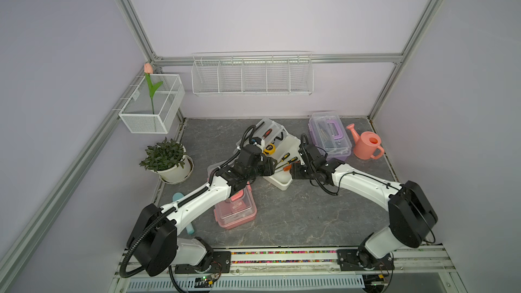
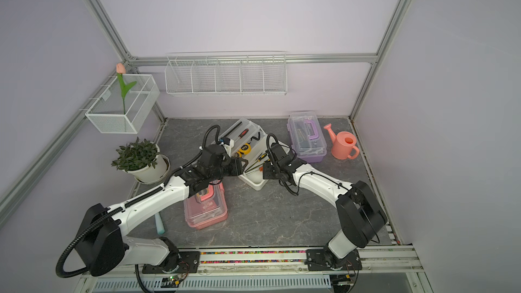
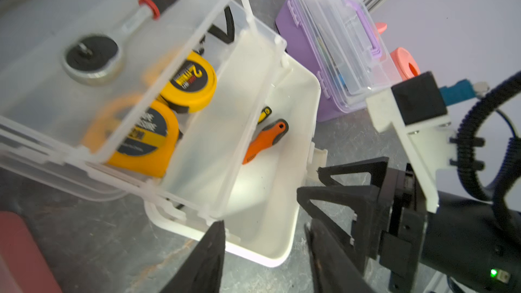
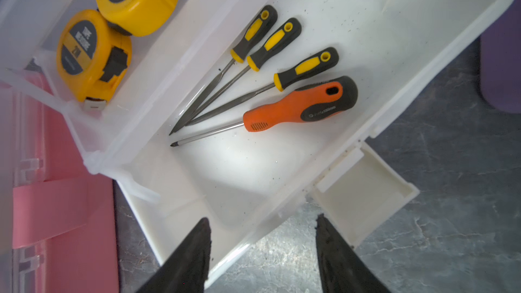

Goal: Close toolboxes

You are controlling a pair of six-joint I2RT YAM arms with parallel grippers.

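The white toolbox (image 4: 217, 157) stands unfolded mid-table, its clear tiered trays (image 3: 228, 103) swung out to the left. Tape measures (image 3: 187, 84) lie in a tray; an orange screwdriver (image 4: 301, 105) and several yellow-black files lie in the base. My left gripper is over the toolbox's near end, fingers apart and nothing between them. Facing it, my right gripper is open above the front rim; contact with the rim cannot be told. A pink toolbox (image 1: 236, 214) with its lid down is partly hidden by the left arm. The purple toolbox (image 1: 331, 133) has its lid down.
A coral watering can (image 1: 369, 145) stands at the right, a potted plant (image 1: 164, 156) at the left. The white toolbox's latch flap (image 4: 369, 190) sticks out from its front. Bare table (image 1: 314, 222) shows in front. The two grippers are close together.
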